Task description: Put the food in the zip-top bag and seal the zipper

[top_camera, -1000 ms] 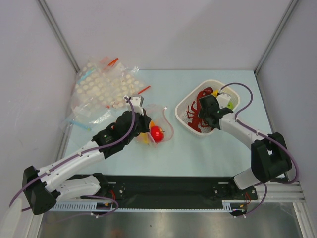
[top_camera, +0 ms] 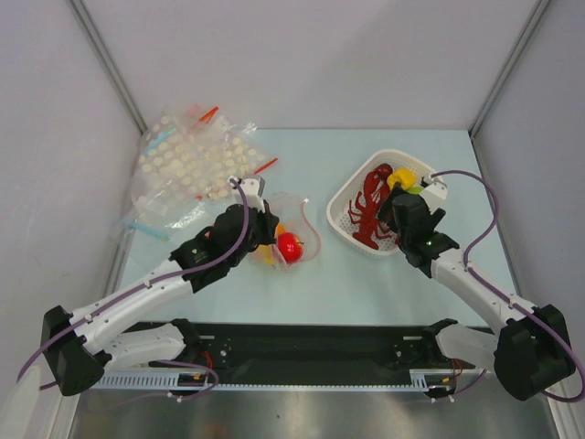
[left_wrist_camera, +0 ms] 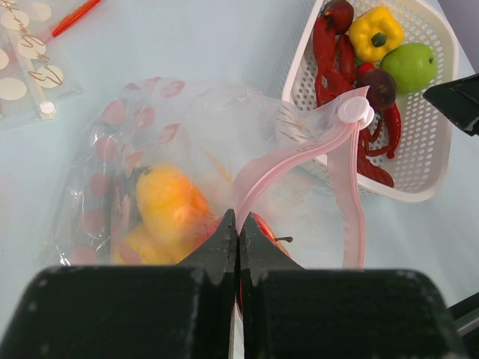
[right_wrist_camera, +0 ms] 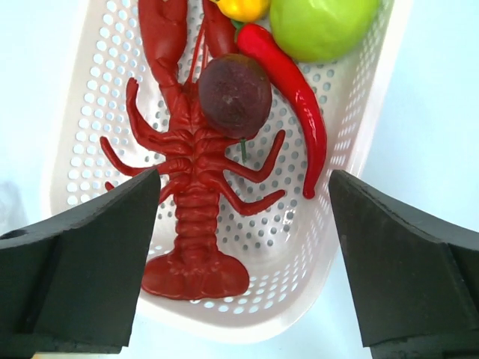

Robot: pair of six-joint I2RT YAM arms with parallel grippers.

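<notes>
The clear zip top bag (left_wrist_camera: 112, 149) with pink dots lies on the table, its pink zipper edge (left_wrist_camera: 273, 161) standing up and gaping. Inside it show a yellow fruit (left_wrist_camera: 166, 206) and a red apple-like fruit (top_camera: 290, 247). My left gripper is shut on the bag's rim at the zipper. Over the white basket, my right gripper stands open, nothing between its fingers. Below it in the basket lie a red lobster (right_wrist_camera: 196, 202), a dark round fruit (right_wrist_camera: 236, 96), a red chili (right_wrist_camera: 296, 93) and a green apple (right_wrist_camera: 322, 26). A yellow pepper (left_wrist_camera: 376, 34) sits at the basket's far end.
The white perforated basket (left_wrist_camera: 303, 48) stands on the right, its raised walls around the food. More flat zip bags (top_camera: 187, 165) with coloured sliders lie at the back left. Bare table (top_camera: 356, 288) extends in front of the basket and the held bag.
My right gripper has moved to the right over the basket, its arm swinging outward. The basket shifted slightly toward the front earlier. My left arm and the bag have stayed put.
</notes>
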